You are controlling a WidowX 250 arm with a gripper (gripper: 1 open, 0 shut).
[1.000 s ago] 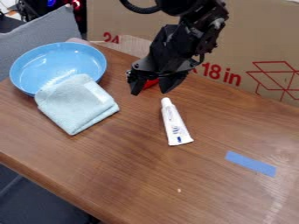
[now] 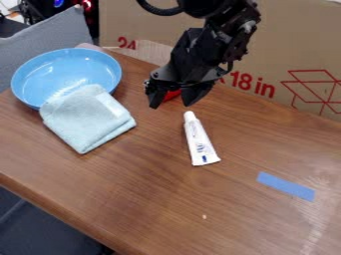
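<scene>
My black gripper (image 2: 170,92) hangs open over the back middle of the wooden table, pointing down, above and a little behind a white tube (image 2: 200,138) that lies lengthwise on the wood. A red object (image 2: 173,97) is partly hidden behind the gripper. At the left sit a blue bowl (image 2: 64,72) and, in front of it, a folded pale cloth (image 2: 87,118).
A strip of blue tape (image 2: 285,186) is on the table at the right. A cardboard panel (image 2: 290,55) stands along the back, and a grey padded item (image 2: 27,45) is at the back left. The front of the table is clear.
</scene>
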